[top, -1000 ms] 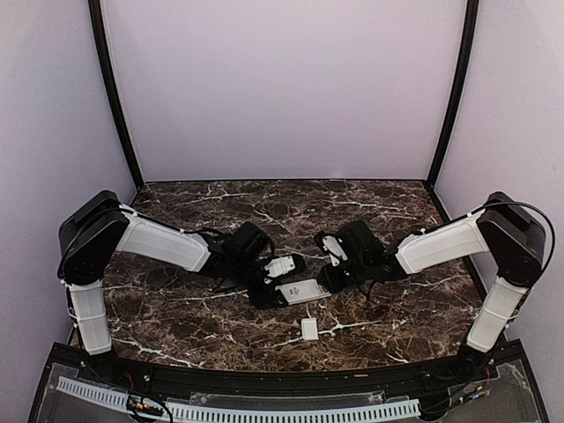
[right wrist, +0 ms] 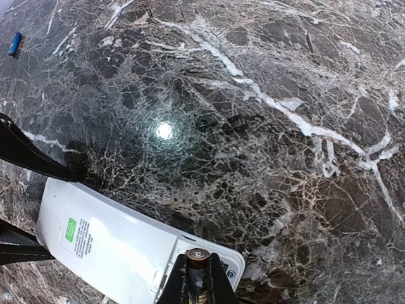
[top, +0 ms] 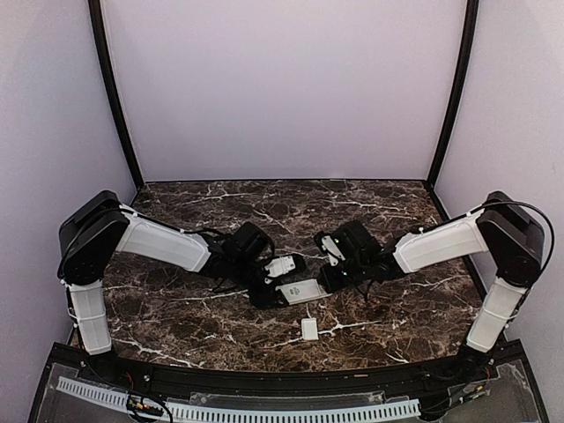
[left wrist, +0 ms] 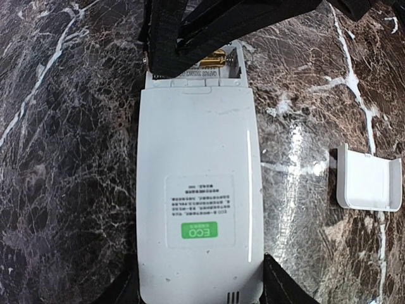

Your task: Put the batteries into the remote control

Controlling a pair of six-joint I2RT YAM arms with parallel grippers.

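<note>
Lying with its back up, the white remote control [left wrist: 199, 145] has its battery bay uncovered at the far end. My left gripper has its fingers against both sides of the remote's other end. In the right wrist view, my right gripper is shut on a dark battery [right wrist: 197, 254], its round end facing the camera, over the bay. A gold battery part [left wrist: 214, 59] shows in the bay in the left wrist view. Right-gripper fingers [left wrist: 166, 47] cover the rest of the bay, so I cannot tell whether this is the held battery.
The white battery cover [left wrist: 369, 180] lies on the dark marble table, apart from the remote. A small blue battery [right wrist: 15, 43] lies off at the far left of the right wrist view. Wide stretches of the marble table [top: 291, 198] behind the arms are clear.
The right gripper has shifted very slightly at the remote's bay end. The left arm, the remote and the cover look unmoved.
</note>
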